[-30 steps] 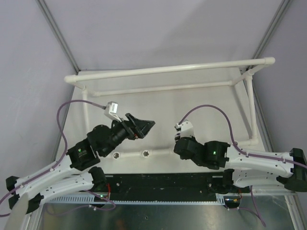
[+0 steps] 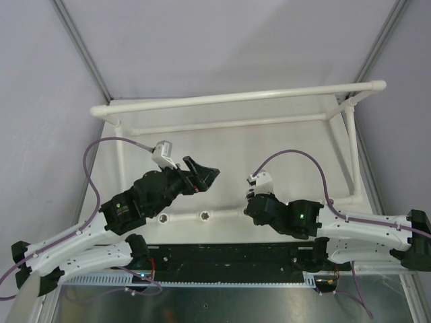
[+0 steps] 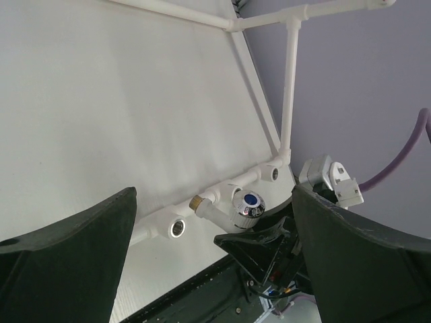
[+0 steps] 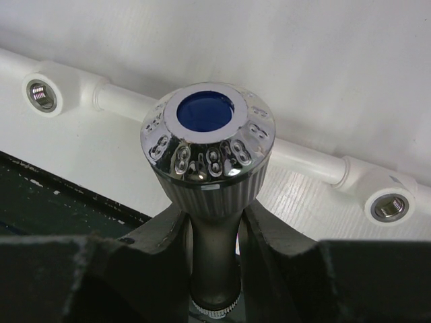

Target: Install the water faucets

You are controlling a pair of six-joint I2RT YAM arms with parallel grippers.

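Observation:
A chrome faucet with a blue cap (image 4: 207,161) is clamped upright in my right gripper, seen close in the right wrist view; in the left wrist view its brass end (image 3: 196,202) points left, above the lower white pipe. Threaded sockets (image 4: 42,95) sit on that pipe either side of the faucet. My left gripper (image 2: 205,175) stands open above the board, up and left of the right one, with nothing between its fingers.
The white pipe frame (image 2: 236,94) spans the back and sides of the white board (image 2: 188,155). A dark strip (image 2: 222,256) lies along the front edge, with metal below it.
Over the last second my left gripper has shifted slightly to the right, and the right one a touch down. The right gripper is still closed.

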